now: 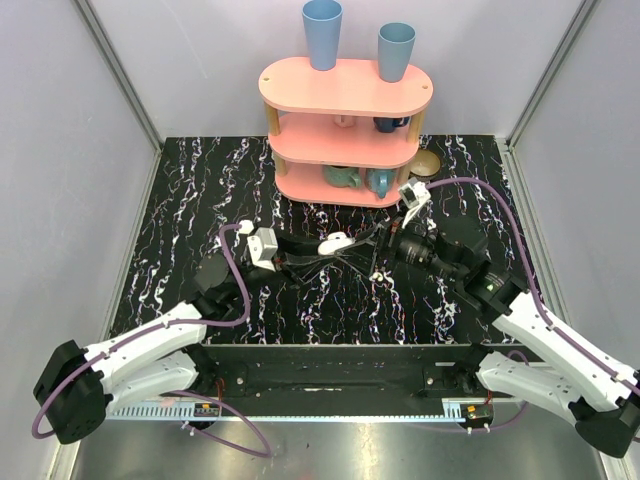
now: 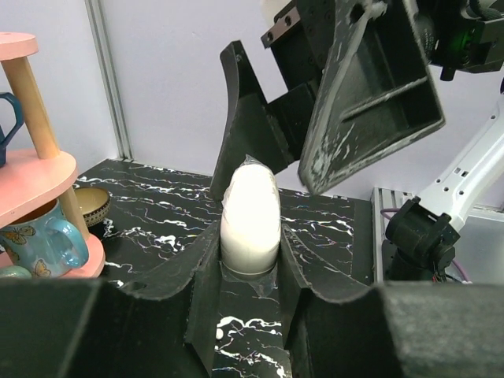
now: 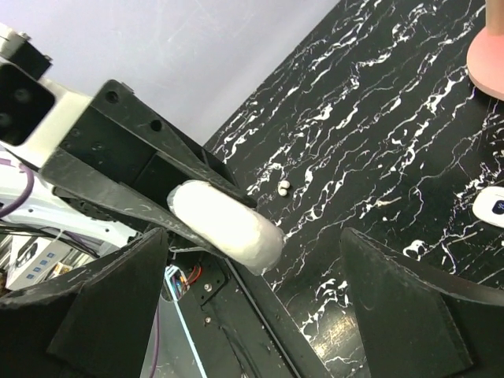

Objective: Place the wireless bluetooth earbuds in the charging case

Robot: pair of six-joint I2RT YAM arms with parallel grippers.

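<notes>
The white charging case [image 1: 335,245] is held level in my left gripper [image 1: 318,255], which is shut on it; in the left wrist view it stands upright between the fingers, its end toward me. My right gripper [image 1: 358,250] is open around the case's right side, its fingertips apart from it in the right wrist view, where the case [image 3: 228,224] shows as a rounded white capsule. Small white pieces, likely the earbuds [image 3: 283,186], lie on the black marble table; in the top view they appear near the right gripper [image 1: 377,277].
A pink shelf [image 1: 345,85] with cups and mugs stands at the back, with a bowl [image 1: 426,163] at its right. A small white item [image 3: 490,206] lies on the table in the right wrist view. The table's left and front areas are clear.
</notes>
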